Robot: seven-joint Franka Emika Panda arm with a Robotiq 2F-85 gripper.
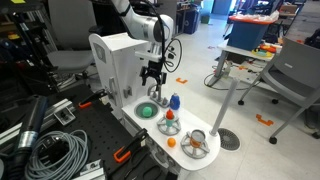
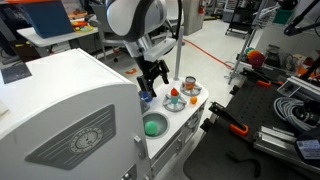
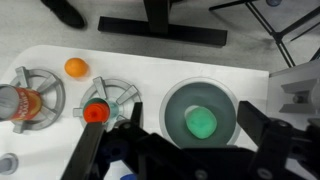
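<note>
My gripper hangs over the sink end of a white toy kitchen counter (image 1: 185, 148), its two fingers wide apart and nothing between them. Below, a round grey sink (image 3: 180, 115) holds a green round object (image 3: 201, 122). A red object (image 3: 97, 108) rests on the nearer stove burner, partly covered by the left finger in the wrist view. On the other burner stands an orange-and-silver can (image 3: 22, 103). An orange ball-like item (image 3: 76, 68) lies at the counter's edge. Behind the burners is a blue object (image 1: 175, 101).
A tall white cabinet (image 1: 118, 65) borders the sink end. The faucet (image 1: 166, 90) stands behind the sink, close to the gripper in the exterior view. Along the front, a black table (image 1: 95, 130) carries a coiled cable (image 1: 60, 155) and orange-handled clamps (image 1: 130, 150).
</note>
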